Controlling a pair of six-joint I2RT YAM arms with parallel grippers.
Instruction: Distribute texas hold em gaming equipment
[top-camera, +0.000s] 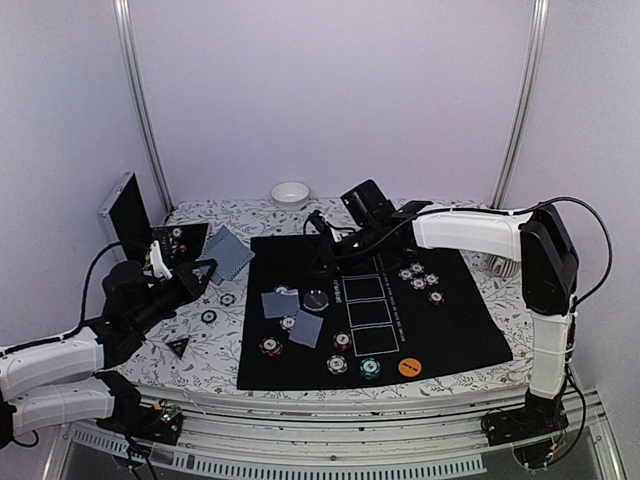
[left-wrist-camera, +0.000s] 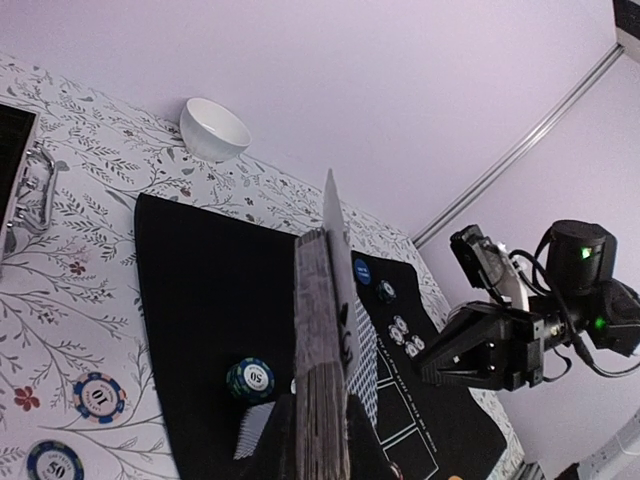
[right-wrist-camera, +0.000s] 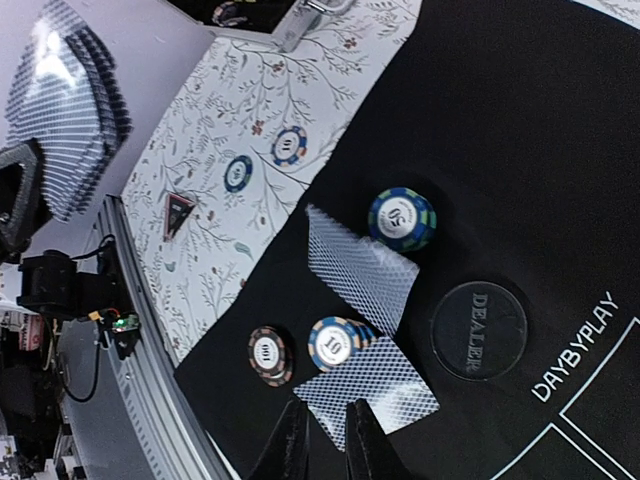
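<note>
A deck of patterned-back cards (top-camera: 229, 252) is pinched in my left gripper (top-camera: 207, 273), which is shut on it above the table left of the black mat (top-camera: 420, 330). Edge-on, the deck (left-wrist-camera: 318, 350) fills the middle of the left wrist view. My right gripper (top-camera: 322, 268) is over the mat, its fingers (right-wrist-camera: 290, 440) parted with no card visible between them. Two single cards are below: one card (right-wrist-camera: 370, 390) beside a chip stack (right-wrist-camera: 333, 343), the other card (right-wrist-camera: 360, 268) tilted near a green-edged chip stack (right-wrist-camera: 402, 218). Whether that one is resting flat I cannot tell.
A clear dealer disc (top-camera: 316, 300) and several chip stacks lie on the mat, with an orange disc (top-camera: 410, 367) near its front edge. An open case (top-camera: 127, 212) and loose chips (top-camera: 208, 316) are at left; a white bowl (top-camera: 290, 194) stands behind.
</note>
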